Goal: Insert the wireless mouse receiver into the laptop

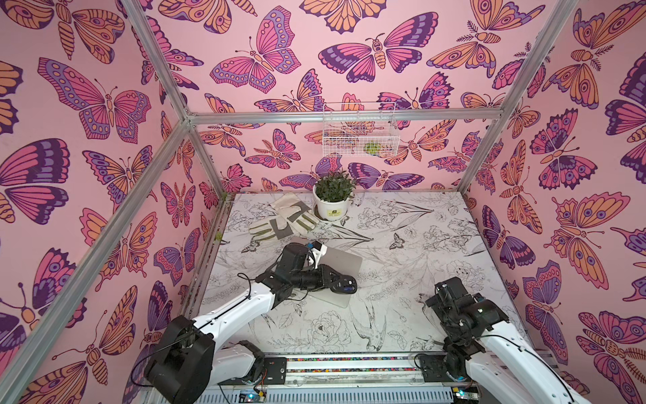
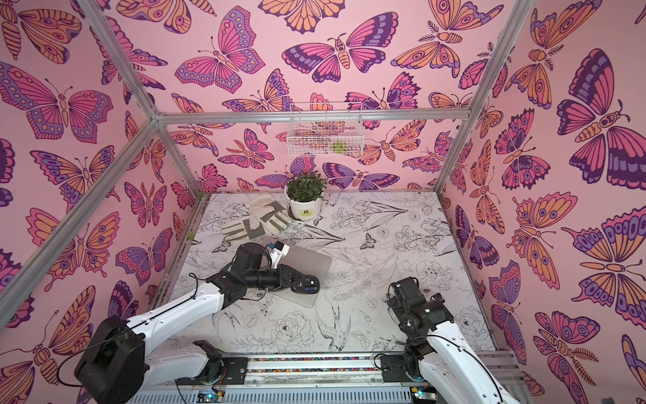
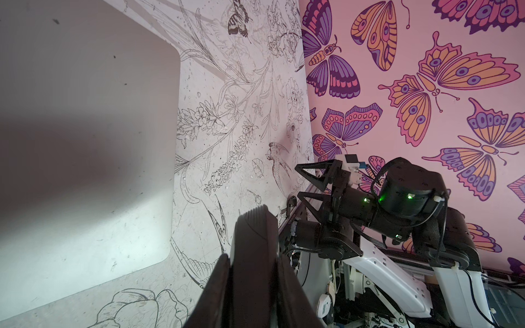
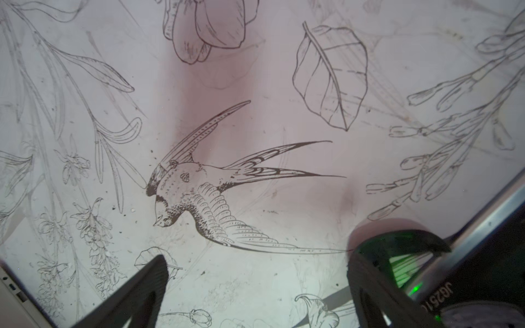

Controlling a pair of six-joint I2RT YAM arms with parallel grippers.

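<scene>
A closed silver laptop (image 1: pixel 353 259) lies on the table under my left arm, filling the left side of the left wrist view (image 3: pixel 82 153). My left gripper (image 1: pixel 333 281) is shut on a black mouse (image 1: pixel 343 284), held just above the laptop; its underside detail is hidden. My right gripper stands open low at the table's front right, nothing between its fingers, facing bare printed table. I cannot see a receiver.
Striped gloves (image 1: pixel 269 225) and a potted plant (image 1: pixel 331 205) stand or lie at the back. The middle and back right of the table (image 1: pixel 424 249) are clear. The front rail borders the right gripper.
</scene>
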